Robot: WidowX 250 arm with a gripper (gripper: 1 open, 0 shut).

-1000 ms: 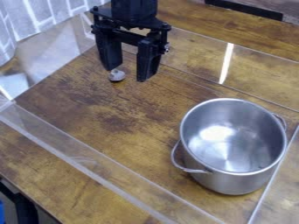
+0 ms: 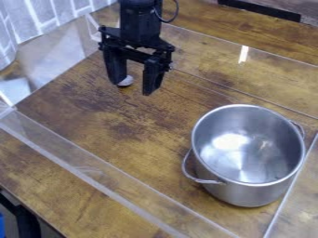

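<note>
The black robot gripper (image 2: 133, 69) hangs at the upper middle of the camera view, its two dark fingers spread apart over the wooden surface. Nothing clear shows between them. A small pale, shiny item (image 2: 125, 81) lies just behind the left finger, partly hidden by it; whether they touch I cannot tell.
A large steel pot (image 2: 246, 148) with side handles fills the lower right. The wooden tray floor (image 2: 93, 135) is clear in the middle and lower left, edged by clear plastic walls. A crumpled light sheet lies at the top left.
The gripper has moved slightly back, away from the camera, and looks a little smaller. The pale item and the pot have not visibly moved.
</note>
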